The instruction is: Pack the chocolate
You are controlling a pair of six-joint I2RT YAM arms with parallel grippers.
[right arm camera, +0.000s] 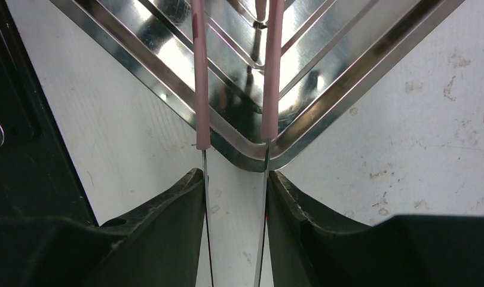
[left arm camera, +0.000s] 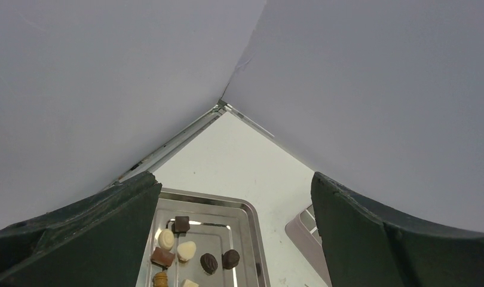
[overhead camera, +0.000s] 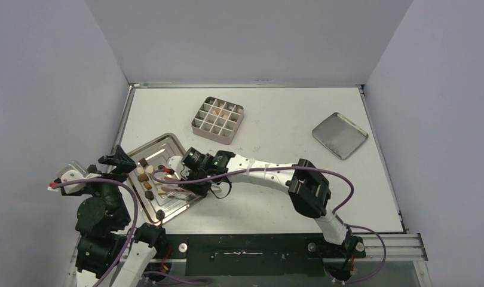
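Several chocolates lie on the large metal tray (overhead camera: pixel 192 203), dark, brown and cream, such as a dark oval one (left arm camera: pixel 209 263) and a cream one (left arm camera: pixel 186 251). My right gripper is over that tray's corner, holding pink-tipped tongs whose two tips stand apart; no chocolate shows between them in the right wrist view. My left gripper stands open, raised at the tray's left side, with nothing between its fingers. The grey-pink grid box (overhead camera: pixel 217 119), with a few pale pieces in it, stands behind the tray.
An empty small metal tray (overhead camera: pixel 340 135) lies at the right. The middle and front right of the table are clear. Side walls bound the workspace.
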